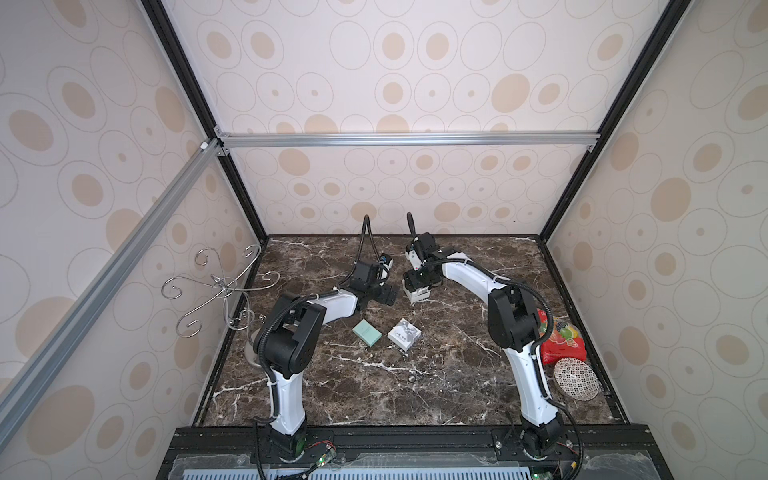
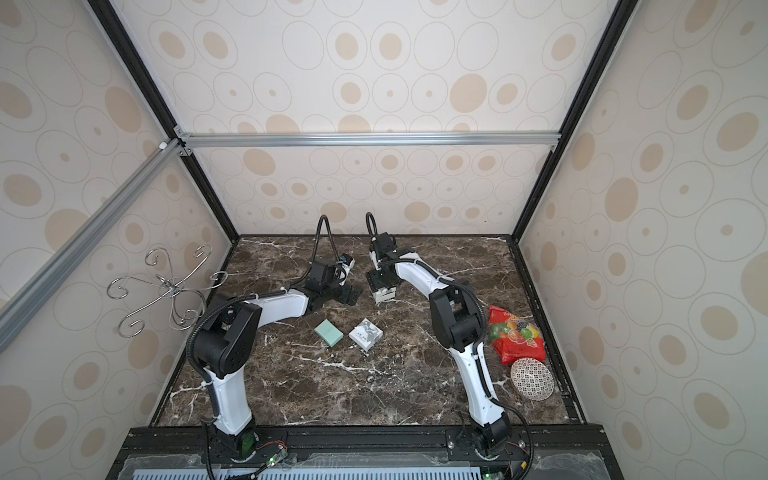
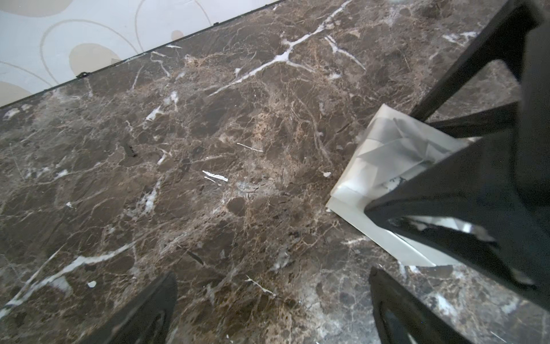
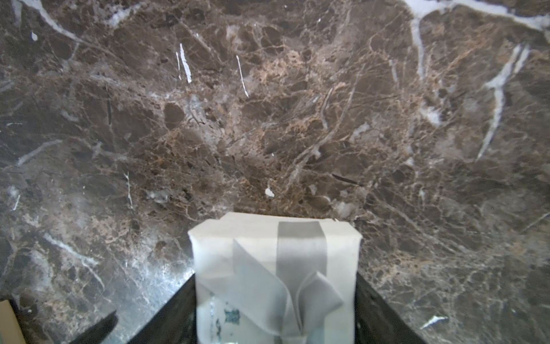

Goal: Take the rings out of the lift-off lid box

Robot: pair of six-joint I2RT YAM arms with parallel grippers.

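Note:
A small white box [image 1: 417,295] with a grey bow print on its lid [image 4: 257,258] is at the back middle of the table. My right gripper is shut on it, one finger at each side of the lid. In the left wrist view a seam shows between the lid [image 3: 395,143] and the lower part of the box [image 3: 366,223]. Just left of the box my left gripper stands open, nothing between its fingers. No rings show; the inside of the box is hidden.
Closer to the front lie a teal box [image 1: 367,333] and a white patterned box [image 1: 405,334]. A red bag [image 1: 563,344] and a round woven mat [image 1: 576,378] lie at the right edge. A wire stand [image 1: 220,284] is at the left. The front middle is mostly clear.

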